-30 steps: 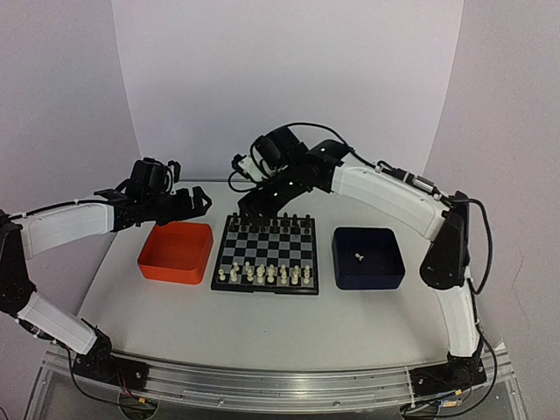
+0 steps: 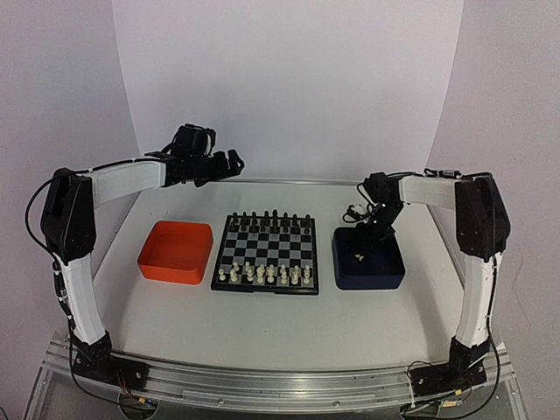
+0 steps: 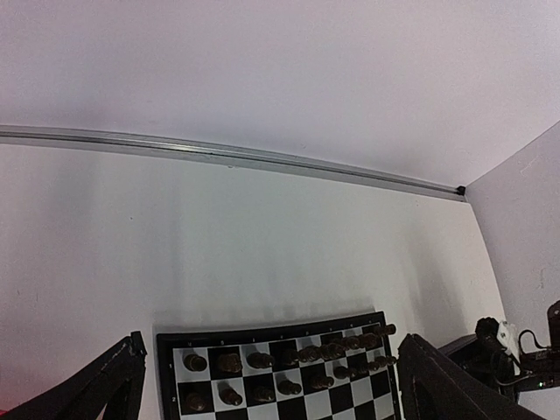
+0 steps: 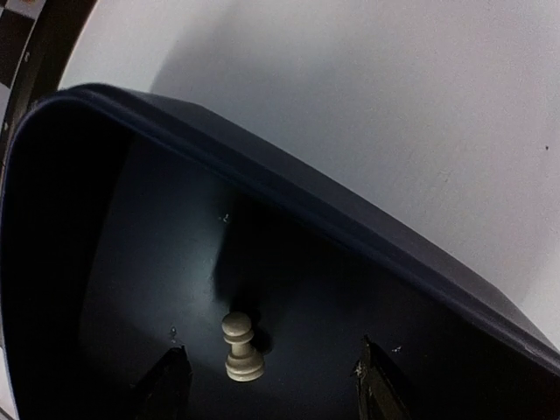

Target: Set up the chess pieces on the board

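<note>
A single white pawn [image 4: 243, 347] lies in the dark blue box [image 2: 369, 283], which stands right of the chess board [image 2: 268, 254]. Above it, my right gripper is open at the box's far side, its fingers [image 4: 166, 385] apart on either side of the pawn and not touching it. White pieces [image 2: 260, 276] stand along the board's near rows, dark pieces [image 2: 274, 219] along its far rows. My left gripper [image 2: 229, 164] hangs open and empty in the air beyond the board's far left corner; its fingers [image 3: 122, 376] frame the dark pieces [image 3: 229, 362] in the left wrist view.
An orange box [image 2: 176, 254], empty, sits left of the board. Close around the right gripper runs the blue box's raised rim [image 4: 262, 188]. The table in front of the board and boxes is bare.
My right arm has swung from over the board's far side to the right and come down into the blue box. The left gripper has moved away from the orange box, farther right and back.
</note>
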